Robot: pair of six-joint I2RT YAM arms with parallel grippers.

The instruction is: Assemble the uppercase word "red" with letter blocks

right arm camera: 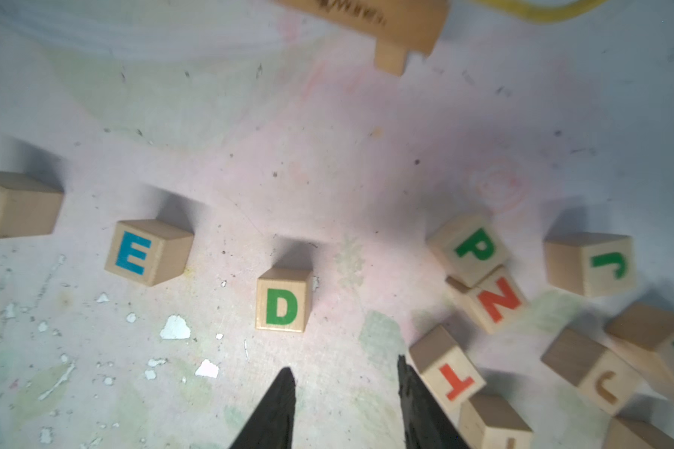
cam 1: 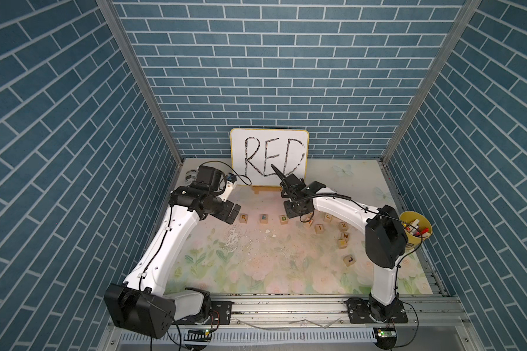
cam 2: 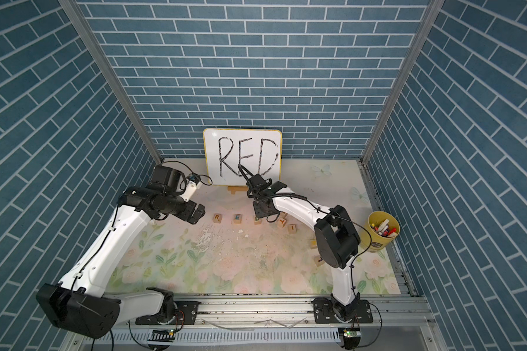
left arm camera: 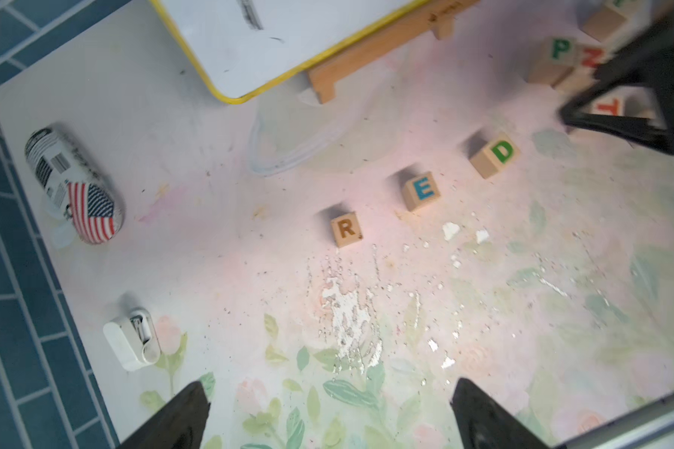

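Blocks R (left arm camera: 346,229), E (left arm camera: 421,191) and D (left arm camera: 494,155) form a spaced row reading RED, slightly slanted in the left wrist view, below the whiteboard (cam 1: 269,155) that shows RED. My left gripper hangs open above the table to the left of the row, nothing between its fingers. My right gripper is above the table just right of and nearer than D, its fingertips apart with nothing between them.
Spare blocks such as P (right arm camera: 468,247), N (right arm camera: 490,299) and T (right arm camera: 445,366) cluster right of D. A yellow bucket (cam 1: 415,234) stands far right, a can (left arm camera: 75,183) at the left. The front table is mostly clear.
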